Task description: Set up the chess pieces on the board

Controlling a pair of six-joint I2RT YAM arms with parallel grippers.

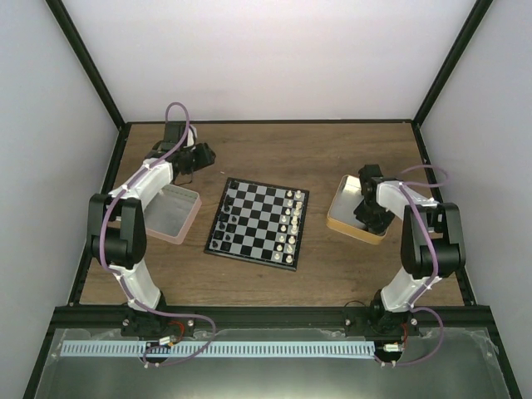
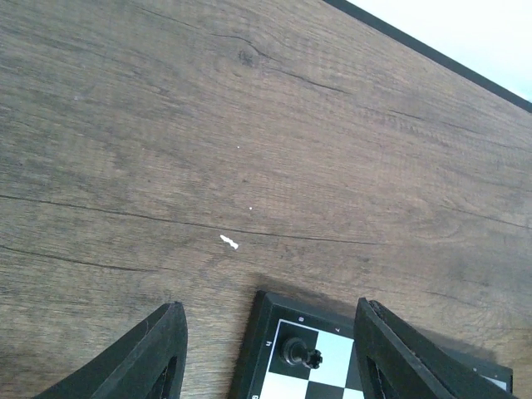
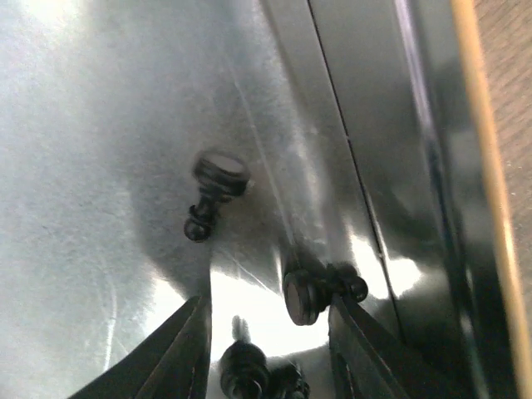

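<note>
The chessboard [image 1: 257,223] holds white pieces on its right files and black pieces along its left. A black piece [image 2: 298,353] stands on the board's corner square. My left gripper is open above the table by that corner, fingers apart, nothing between them. My right gripper is down inside the yellow-rimmed bin [image 3: 490,166], fingers apart. Beneath it lie black pieces: one [image 3: 218,184] on its side, another [image 3: 307,295] near the bin wall, and more [image 3: 244,370] between and below the fingertips.
A pink-rimmed tray [image 1: 170,214] sits left of the board, under the left arm. The back middle of the wooden table [image 1: 274,150] is clear.
</note>
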